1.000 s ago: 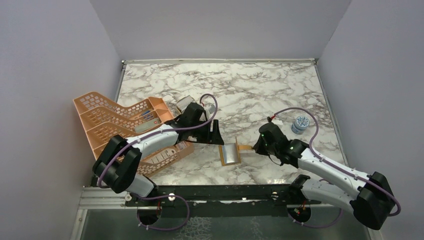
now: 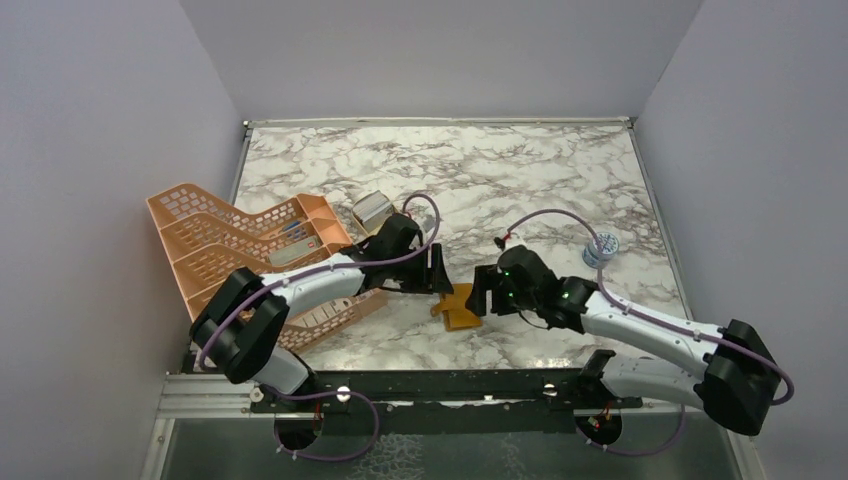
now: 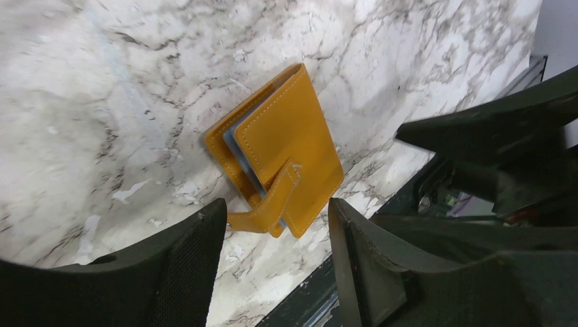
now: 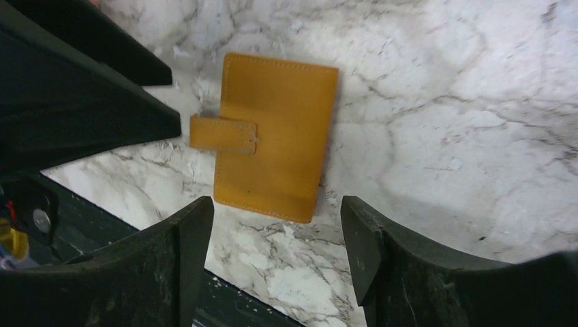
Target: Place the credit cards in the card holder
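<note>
An orange leather card holder [image 2: 463, 310] lies on the marble table between my grippers. In the left wrist view the card holder [image 3: 293, 122] is folded over, with a pale grey layer showing along its side edge and its strap [image 3: 272, 204] lying loose. My left gripper [image 2: 436, 280] stands part open beside it on the left, its fingertips near the strap's end. My right gripper [image 2: 487, 292] stands part open beside it on the right, nothing visible between its fingers. In the right wrist view the card holder [image 4: 279, 170] is seen from above, strap [image 4: 221, 133] toward the left gripper.
A peach plastic rack [image 2: 220, 240] fills the left of the table, with a small box [image 2: 372, 210] behind the left arm. A blue-and-white can [image 2: 603, 247] stands at the right. The back of the table is clear.
The card holder, earlier open with a silvery inside and raised flap at my right gripper, is now folded shut. My right gripper has moved left toward it; the left has dipped slightly.
</note>
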